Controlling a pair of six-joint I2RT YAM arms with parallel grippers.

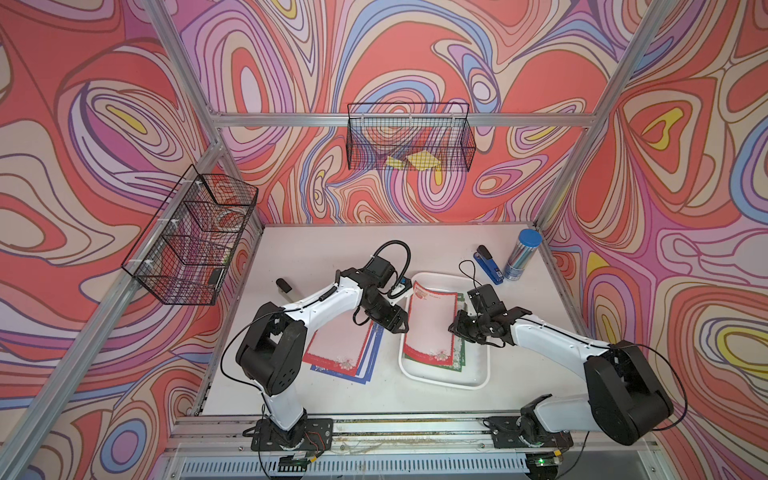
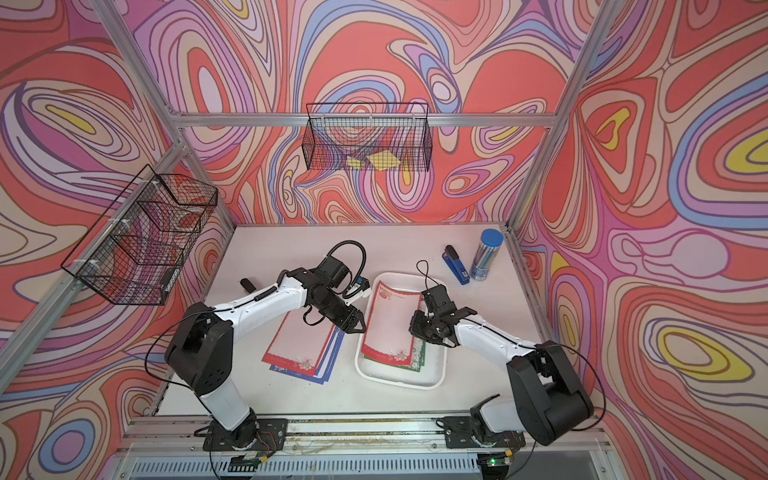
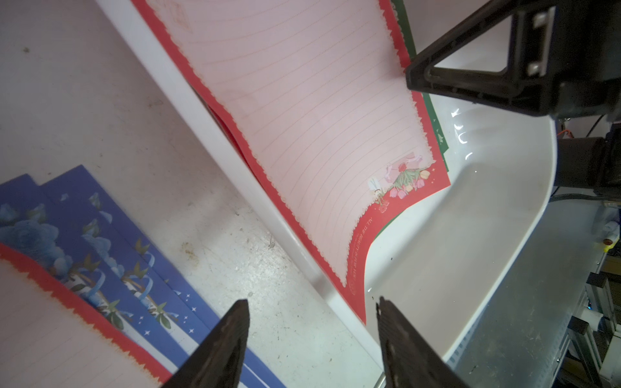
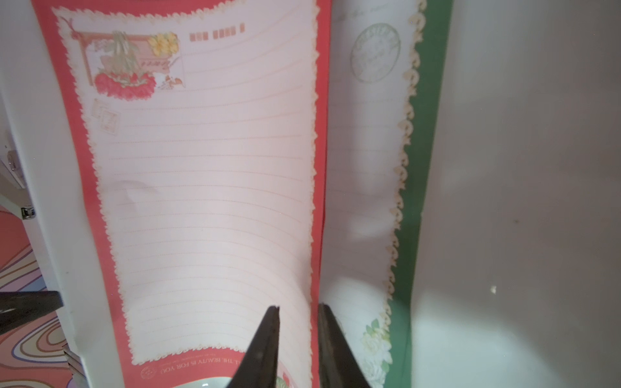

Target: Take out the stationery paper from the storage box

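Note:
Inside the white storage box [image 1: 408,374], a red-bordered lined sheet [image 1: 432,324] lies on top of a green-bordered sheet [image 4: 362,194]. Its left border runs along the box's left wall, and its lower left corner curls up there. My right gripper is over the sheet's right red edge, fingers [image 4: 258,352] apart, one on each side of that edge; they do not appear closed on it. At the box's left rim my left gripper stands open, nothing clamped between its fingers.
Left of the box, a red-bordered sheet [image 1: 340,344] lies on blue-bordered sheets [image 1: 369,364], partly under my left arm. A blue stapler [image 1: 488,264] and a blue-lidded jar [image 1: 521,254] stand behind right. The table's back is mostly clear.

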